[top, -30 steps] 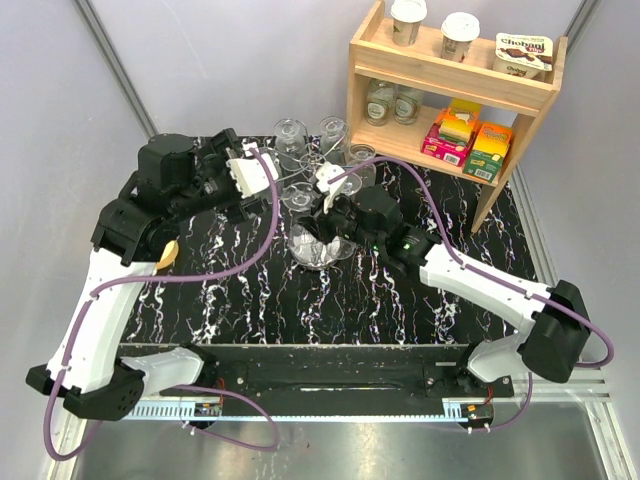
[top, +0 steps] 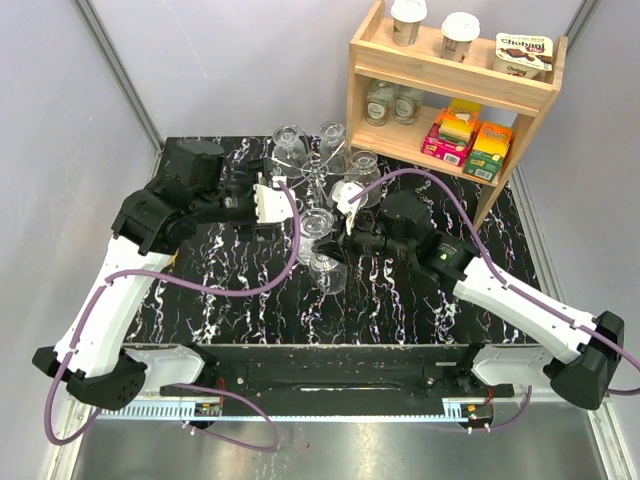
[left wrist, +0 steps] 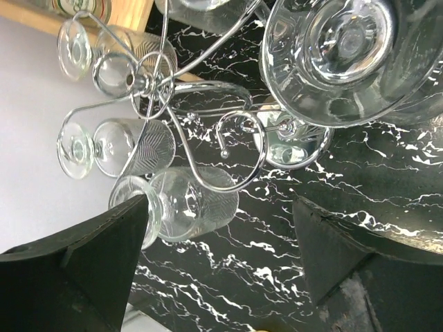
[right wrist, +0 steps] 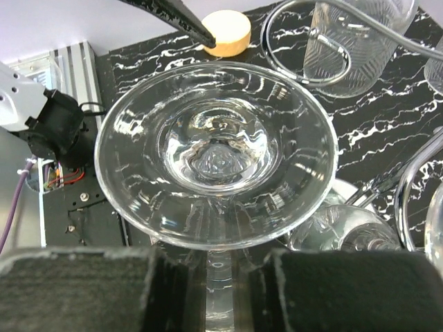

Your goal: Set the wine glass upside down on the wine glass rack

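Observation:
The chrome wine glass rack (left wrist: pixel 156 86) has several clear glasses hanging on it. At the lower left of the left wrist view hangs one of them, a ribbed glass (left wrist: pixel 197 204). My left gripper is open beside the rack, its fingers (left wrist: pixel 90 270) apart with nothing gripped between them. My right gripper is shut on the stem of a clear wine glass (right wrist: pixel 131 176); a broad round end of that glass faces the camera. In the top view, clear glass (top: pixel 327 272) shows just below the right gripper (top: pixel 335 245).
At the back right stands a wooden shelf (top: pixel 455 70) with cups, jars and boxes. A round yellow-topped item (right wrist: pixel 228 33) sits on the black marbled surface. That surface is free at front right (top: pixel 440 310).
My left gripper has come right and towards the front, closer to the rack. My right gripper has shifted slightly right and forward. The glass in my right gripper has shifted towards the front, away from the rack.

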